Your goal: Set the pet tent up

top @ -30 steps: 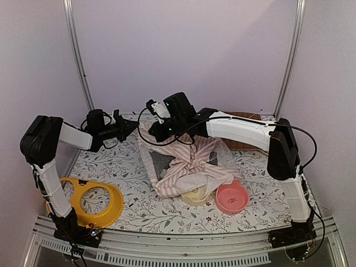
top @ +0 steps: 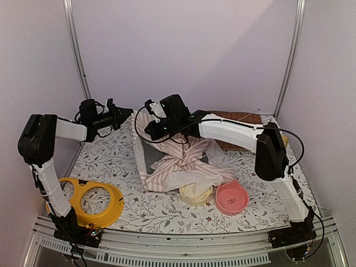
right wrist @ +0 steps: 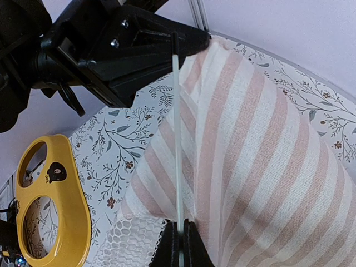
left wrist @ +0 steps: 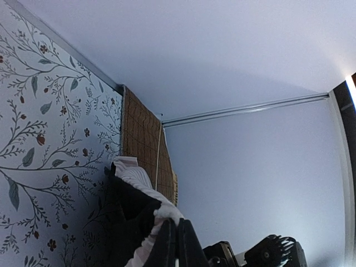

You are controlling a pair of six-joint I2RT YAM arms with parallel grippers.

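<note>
The pet tent's pink-striped fabric and mesh [top: 183,161] lie bunched in the middle of the table, one corner lifted toward the upper left. My left gripper [top: 129,113] is shut at that raised corner, with striped cloth pinched at its tips [left wrist: 173,222]. My right gripper, above the fabric in the top view, is shut on a thin pale rod [right wrist: 178,139] that stands up from its fingertips beside the cloth in the right wrist view.
A yellow frame piece [top: 114,206] lies front left. A pink bowl [top: 232,203] and a cream bowl [top: 194,197] sit at the front. A woven mat [top: 233,117] lies at the back right. Table left of the tent is clear.
Both arms have shifted left, the left one also upward in the top view. The tent fabric has been drawn left along with them.
</note>
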